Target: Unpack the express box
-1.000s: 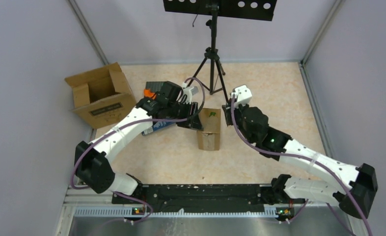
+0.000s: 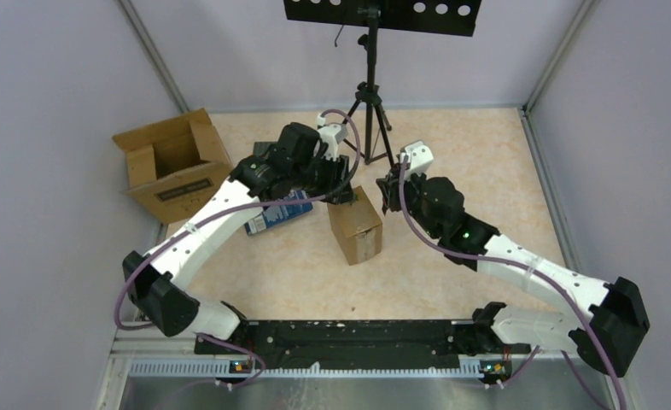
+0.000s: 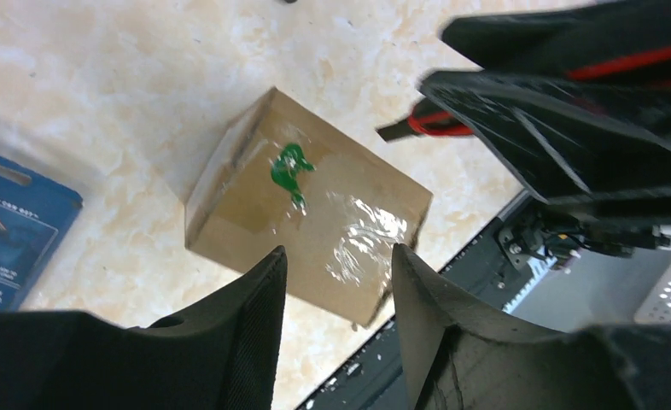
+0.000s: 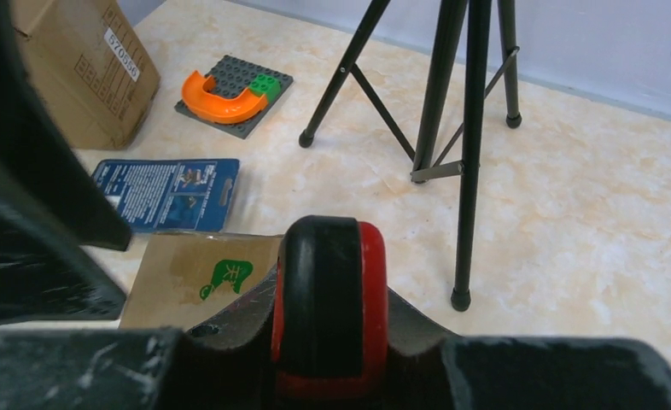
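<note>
A closed, taped cardboard box (image 2: 356,231) with a green logo stands mid-table; in the left wrist view its top (image 3: 315,239) fills the centre. My left gripper (image 2: 339,192) is above the box's back left, its fingertips (image 3: 271,265) apart with nothing visible between them. At the box's right, my right gripper (image 2: 388,192) is shut on a black-and-red tool, whose dark tip also shows in the left wrist view, above the box.
An open carton (image 2: 178,184) sits at the left. A blue package (image 4: 166,195) and a grey brick plate with an orange piece (image 4: 225,104) lie left of the box. A tripod (image 2: 368,94) stands behind. The right of the table is clear.
My left gripper has risen up and back from the box. The box now sits slightly turned and further left. My right gripper has shifted a little left.
</note>
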